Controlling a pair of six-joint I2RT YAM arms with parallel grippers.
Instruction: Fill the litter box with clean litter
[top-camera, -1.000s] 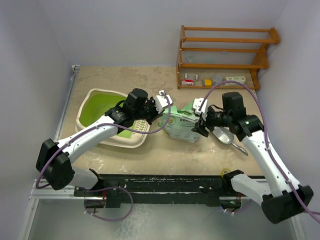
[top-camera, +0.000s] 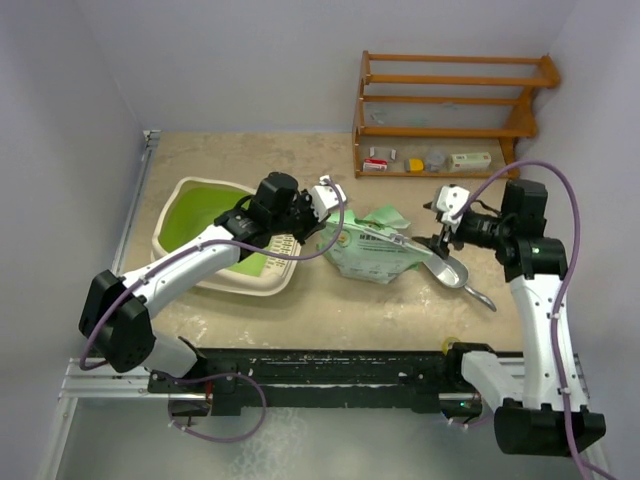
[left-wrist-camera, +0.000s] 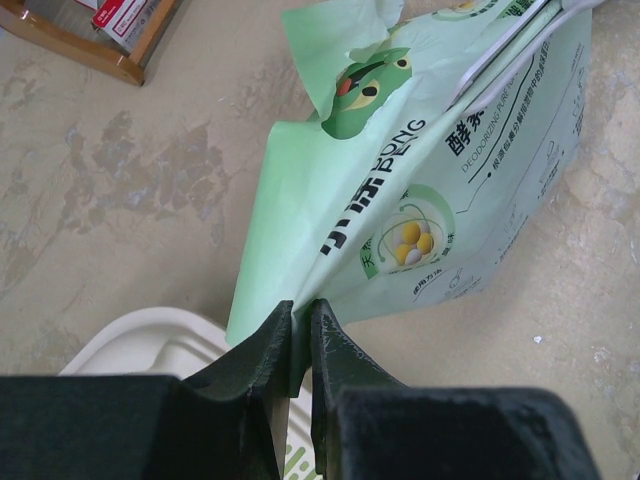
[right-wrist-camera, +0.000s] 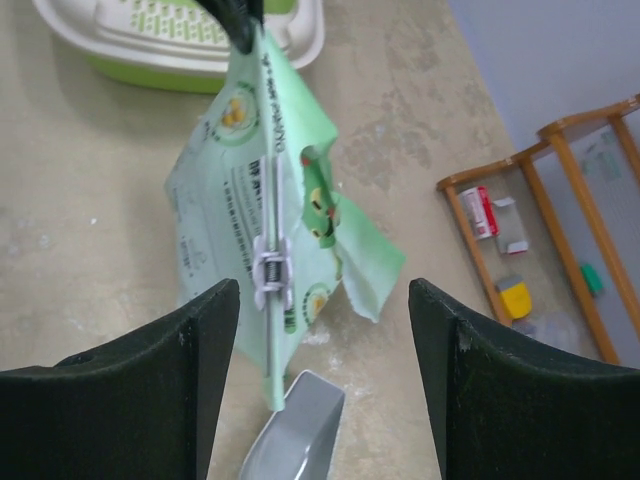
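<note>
A green litter bag (top-camera: 370, 255) stands folded along its top, with a long white clip (right-wrist-camera: 272, 265) along the fold. My left gripper is shut on the bag's upper end, beside the litter box (top-camera: 200, 215) with its green inside. My right gripper hovers apart from the bag's other end, fingers spread with nothing between them. Below that end lies a metal scoop (top-camera: 447, 275), pointing its handle to the front right.
A wooden shelf (top-camera: 450, 130) with small boxes and a yellow item stands at the back right. The table (top-camera: 240, 320) has bare room in front and behind the bag.
My right arm has shifted rightward from over the bag. The left gripper still holds the bag, barely moved.
</note>
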